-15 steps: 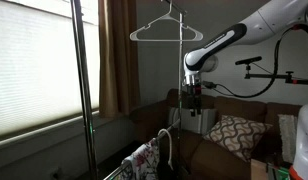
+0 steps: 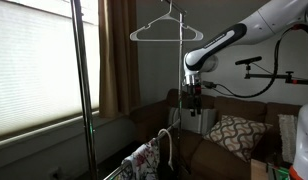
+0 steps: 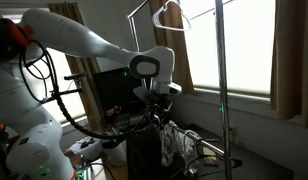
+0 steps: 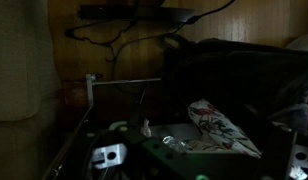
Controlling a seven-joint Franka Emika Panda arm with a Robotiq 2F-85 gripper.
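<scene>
A white hanger (image 2: 166,28) hangs empty on the top bar of a metal rack; exterior view 2 shows the same hanger (image 3: 171,14) near the top. Lower down, a second white hanger (image 2: 164,140) shows beside patterned cloth (image 2: 144,160) on a lower bar. My gripper (image 2: 194,103) points down just right of the rack's upright, above the level of the cloth. Exterior view 2 has the gripper (image 3: 158,118) dark against a dark background, close above the cloth (image 3: 177,145). Its fingers are too dark to read, and I see nothing clearly held.
Rack posts (image 2: 84,90) stand upright near the arm. Behind is a brown sofa (image 2: 219,160) with a patterned cushion (image 2: 237,135). A bright window (image 2: 34,65) lies to the left. In the wrist view, cables (image 4: 114,45) lie on the wooden floor (image 4: 144,65).
</scene>
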